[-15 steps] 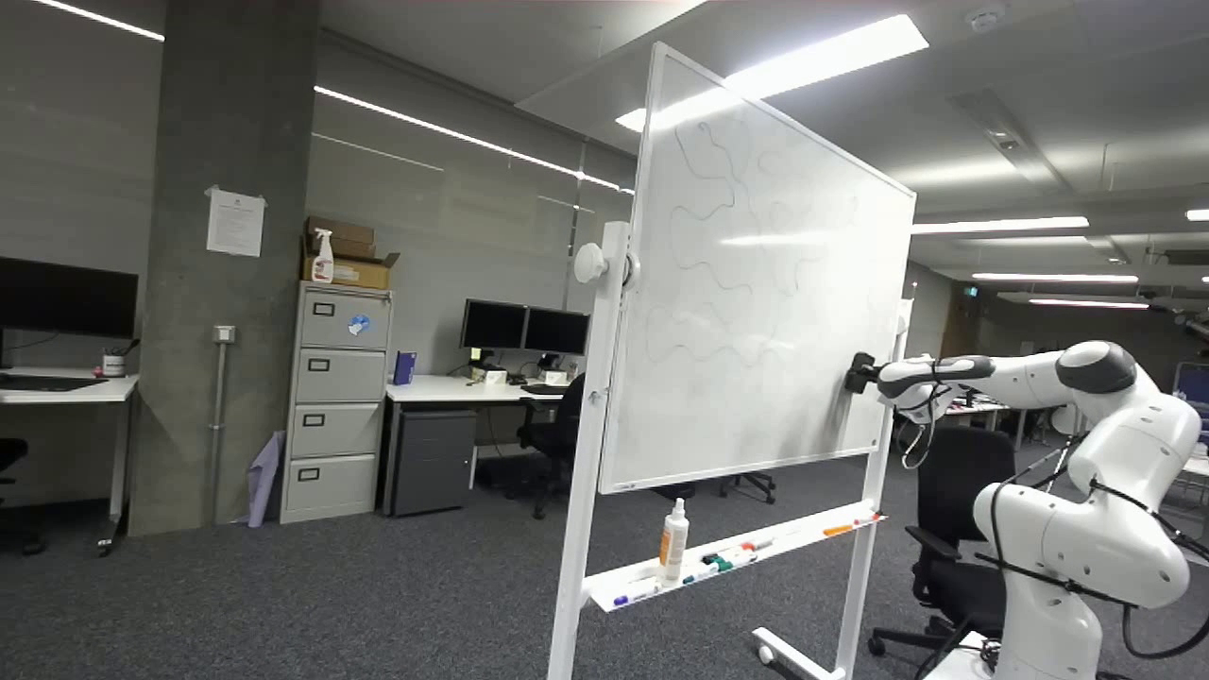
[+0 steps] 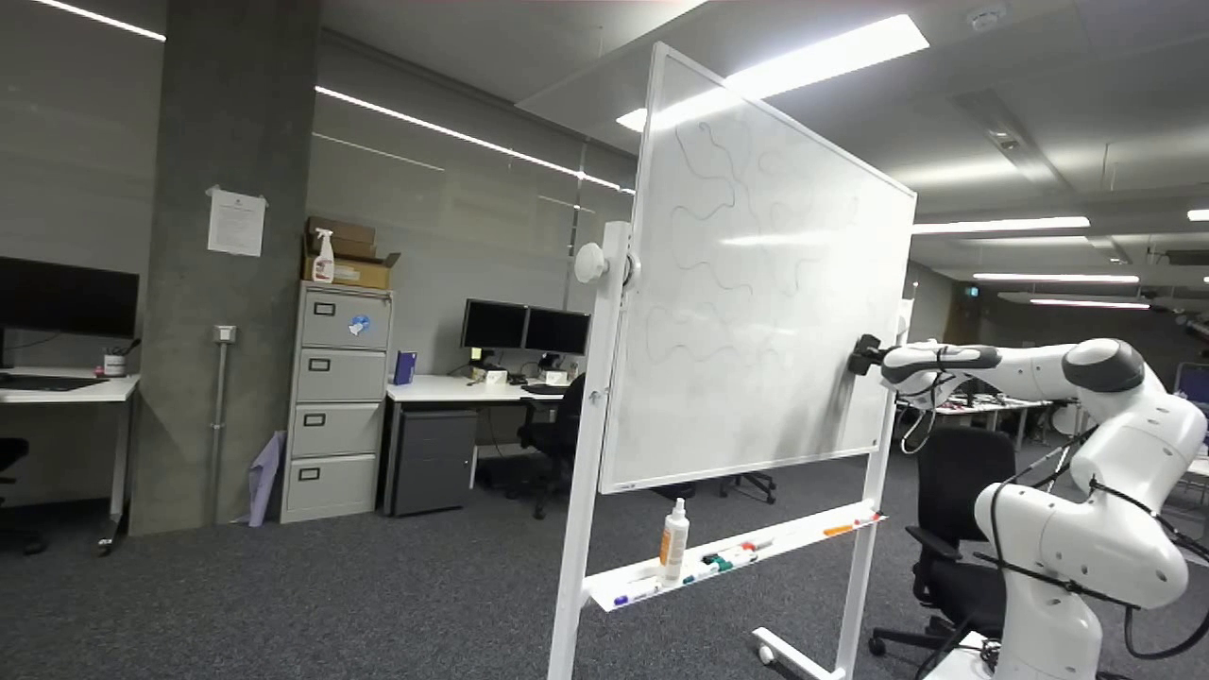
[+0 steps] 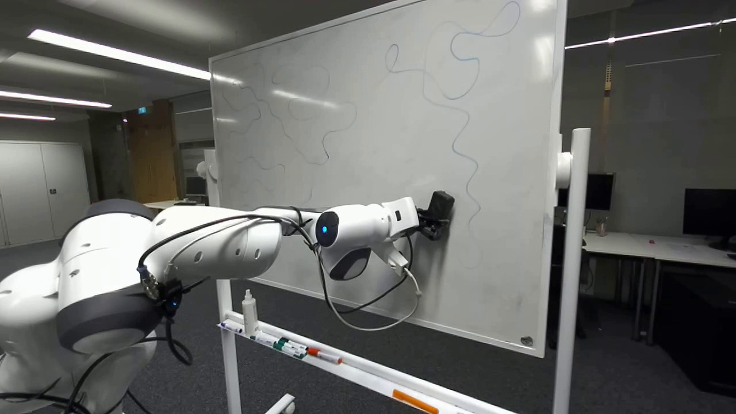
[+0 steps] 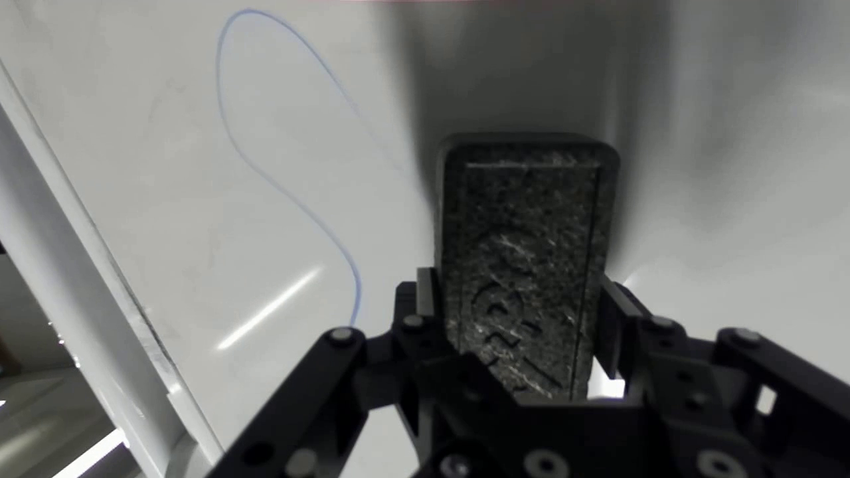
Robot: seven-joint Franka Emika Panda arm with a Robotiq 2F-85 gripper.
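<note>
A black block-shaped eraser (image 4: 526,239) fills the middle of the wrist view, with my gripper shut on its two long sides. In the second exterior view the eraser (image 3: 441,206) is up against the whiteboard (image 3: 372,145), right of the board's centre; whether it presses on the surface cannot be told. Blue wavy lines (image 3: 468,138) run down the board just right of the eraser. Fainter squiggles (image 3: 324,141) cover the board's left part. In the first exterior view my gripper (image 2: 875,355) is near the board's far right edge.
Below the board, a ledge (image 3: 359,372) carries a spray bottle (image 3: 249,313), several markers and an orange marker (image 3: 415,401). The board's white frame post (image 3: 571,276) stands right of the arm's end. A black chair (image 2: 963,487) is behind the arm.
Still holding the eraser, my gripper has risen slightly along the board and shifted a little to the right in the first exterior view. The drawn lines there look about the same.
</note>
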